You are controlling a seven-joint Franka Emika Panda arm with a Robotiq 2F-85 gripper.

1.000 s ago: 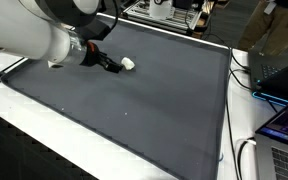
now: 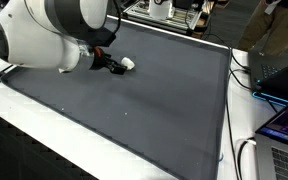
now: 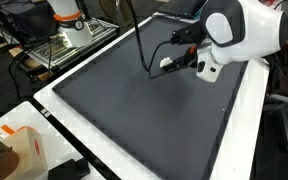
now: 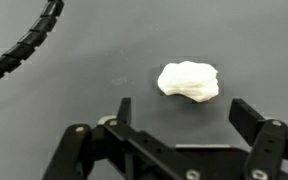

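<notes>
A small white crumpled lump (image 4: 188,80), perhaps paper or cloth, rests on the dark grey tabletop (image 4: 84,60). In exterior view 1 the same lump (image 2: 128,63) lies just right of my gripper (image 2: 118,69). From the other side, the lump (image 3: 166,63) shows at the gripper's left. My gripper is open in the wrist view, its fingers well apart and nothing between them. The lump sits beyond the fingertips, roughly centred across the gap. Whether the fingers touch the table cannot be made out.
A black ribbed cable (image 4: 26,42) crosses the wrist view's upper left corner. Laptops (image 2: 282,120) stand past the table's right side. An orange and white device (image 3: 22,148) lies off the table's near left. Most of the tabletop is bare.
My gripper has shifted slightly toward the right and closer to the white lump in exterior view 1. The lump itself stays in the same spot.
</notes>
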